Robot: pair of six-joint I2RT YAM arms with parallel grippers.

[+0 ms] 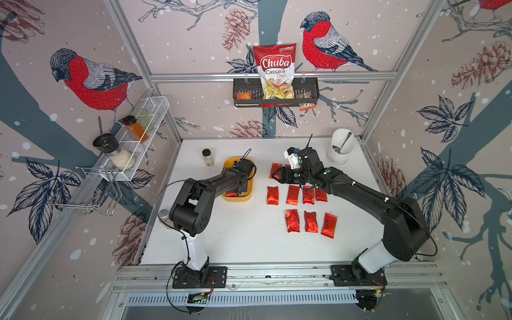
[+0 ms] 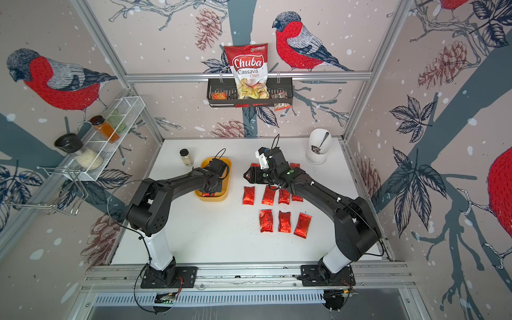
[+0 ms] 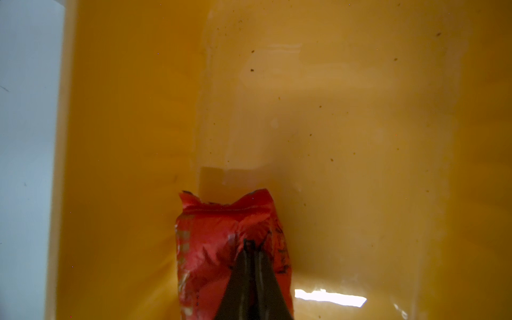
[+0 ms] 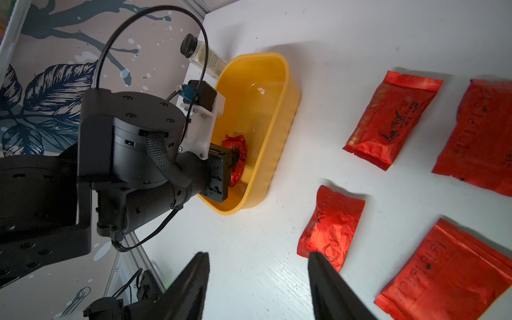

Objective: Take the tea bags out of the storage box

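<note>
The yellow storage box [image 4: 272, 122] holds a red tea bag [image 3: 213, 277], with my left gripper down on it inside the box. Its dark fingertips look close together over the packet; whether they grip it is unclear. Several red tea bags [image 4: 389, 117] lie in rows on the white table to the right of the box, as both top views show. My right gripper hangs above them, fingers apart with nothing between, pointing toward the box.
A spice jar [image 1: 207, 157] stands to the left of the box near its back corner, a white utensil holder [image 1: 337, 154] at the back right. A wire shelf [image 1: 130, 160] is on the left wall. The front middle of the table [image 1: 250, 240] is clear.
</note>
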